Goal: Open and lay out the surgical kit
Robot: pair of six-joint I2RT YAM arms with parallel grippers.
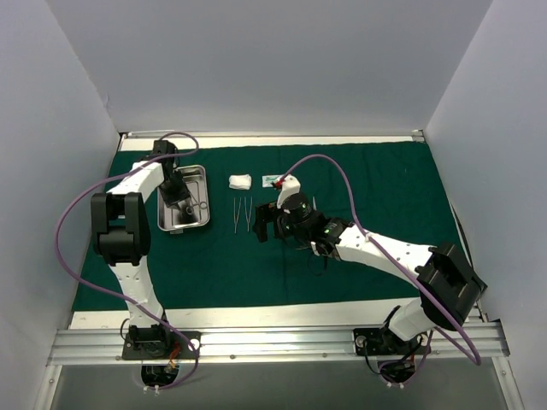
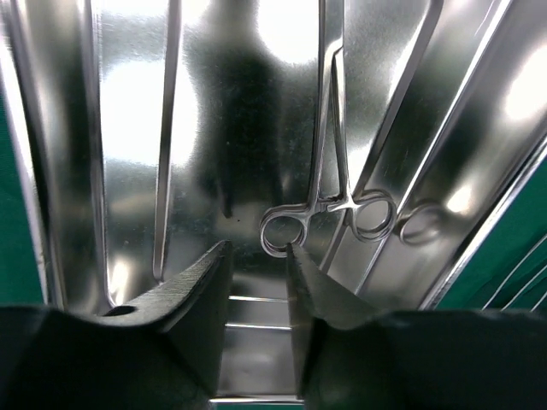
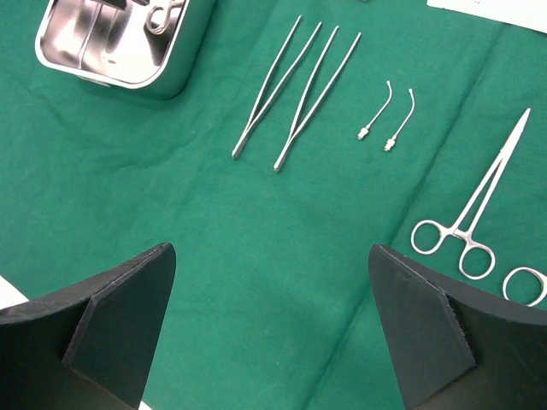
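A steel tray (image 1: pixel 183 221) sits at the left of the green cloth. My left gripper is over it, fingers part open beside the ring handles of scissor-like forceps (image 2: pixel 339 128) lying inside, nothing visibly between them. My right gripper is open above bare cloth, right of the tray. In the right wrist view two tweezers (image 3: pixel 261 111), two small bent cannulas (image 3: pixel 378 111), a clamp (image 3: pixel 485 188) and another ringed instrument (image 3: pixel 523 282) lie laid out on the cloth.
A white folded pad (image 1: pixel 240 182) and a flat packet (image 1: pixel 272 180) lie at the back. The cloth's right side and front left are clear.
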